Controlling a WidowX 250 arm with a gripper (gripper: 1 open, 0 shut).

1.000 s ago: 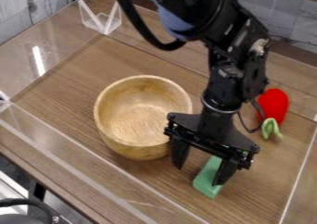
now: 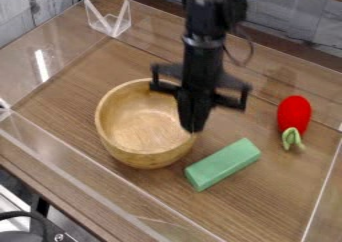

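Observation:
My gripper (image 2: 193, 98), at the end of the dark arm (image 2: 197, 51), hangs over the back right rim of a wooden bowl (image 2: 118, 134); whether its fingers are open or shut is not clear. A green block (image 2: 223, 163) lies on the table right of the bowl. A red pepper-like object (image 2: 294, 119) with a pale green tip lies farther right.
A clear plastic item (image 2: 110, 18) stands at the back left. The wooden table (image 2: 67, 76) is mostly free on the left and behind. A dark rounded object shows at the bottom left edge.
The arm has moved up and back from over the green block, which is now uncovered on the table.

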